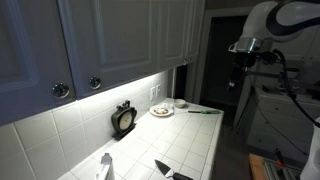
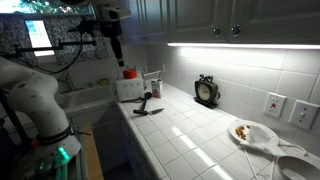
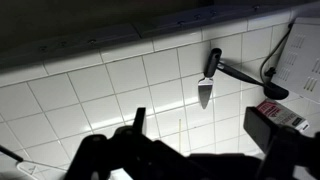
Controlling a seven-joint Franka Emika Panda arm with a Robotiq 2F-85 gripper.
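My gripper hangs high over the counter, its two dark fingers wide apart in the wrist view with nothing between them. Below it on the white tiles lies a small tool with a pointed metal blade (image 3: 205, 93) and a black handle (image 3: 212, 62). Beside that handle, a second black handle (image 3: 238, 76) slants toward a red packet (image 3: 283, 113). In exterior view 2 the raised gripper (image 2: 117, 45) is well clear of the counter, near the cupboards.
A white appliance (image 2: 130, 91) stands at the counter's end with a red object (image 2: 130, 73) on top. A black clock (image 2: 206, 91) leans by the wall. Farther along are a plate with food (image 2: 250, 128) and a bowl (image 2: 298, 167). Cupboards (image 1: 115, 45) overhang; mid-counter tiles are mostly clear.
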